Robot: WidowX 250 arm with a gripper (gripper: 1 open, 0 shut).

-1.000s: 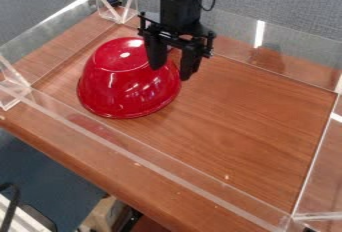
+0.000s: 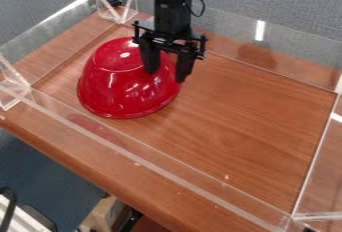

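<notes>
A glossy red upturned bowl or dome (image 2: 123,88) rests on the wooden table's left half. The black gripper (image 2: 166,68) hangs from the top of the view over the bowl's back right part, its fingertips low at or near the bowl's surface. Whether it is open or shut, and whether it touches the bowl, is hard to tell.
Clear plastic walls (image 2: 261,31) border the wooden tabletop (image 2: 247,136). The table's right half and front are clear. Dark floor and some equipment show past the front left edge.
The gripper has moved slightly left over the last second, staying over the bowl's right part. The bowl looks about where it was.
</notes>
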